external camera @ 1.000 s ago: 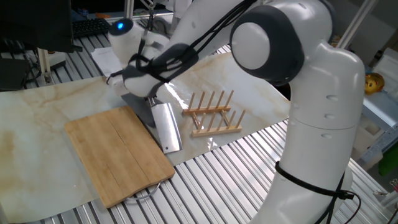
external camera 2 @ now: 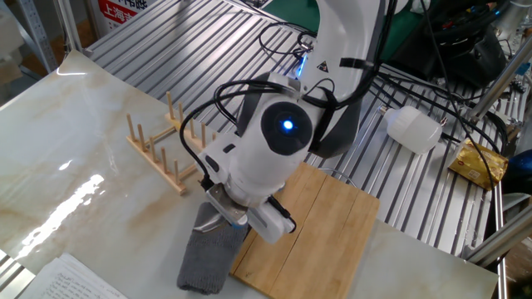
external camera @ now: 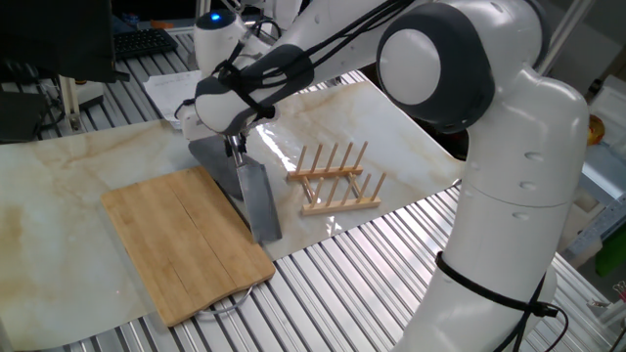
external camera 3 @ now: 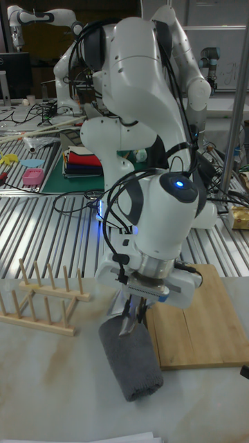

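A metal cleaver [external camera: 258,200] hangs blade-down from my gripper [external camera: 236,147], which is shut on its handle end; the fingers hide most of the handle. In exterior view 3, the gripper [external camera 3: 134,306] sits over the far end of a rolled grey towel [external camera 3: 131,358], and the blade shows almost edge-on. Whether the blade touches the towel is unclear. The towel [external camera 2: 209,259] lies beside the wooden cutting board [external camera 2: 320,241], along its edge. On the towel's other side stands a wooden peg rack [external camera: 337,186], empty.
Paper sheets [external camera 2: 68,281] lie at the table's edge. Bare marble-patterned surface [external camera 3: 44,384] stretches in front of the rack. The slatted metal table [external camera: 391,259] borders it. A white bulb-like object [external camera 2: 413,129] and a gold packet [external camera 2: 478,162] stand off by the far side.
The wrist has turned and shifted slightly, and the cleaver has turned with it, its blade now darker and a little further left. Board, rack and towel have stayed put.
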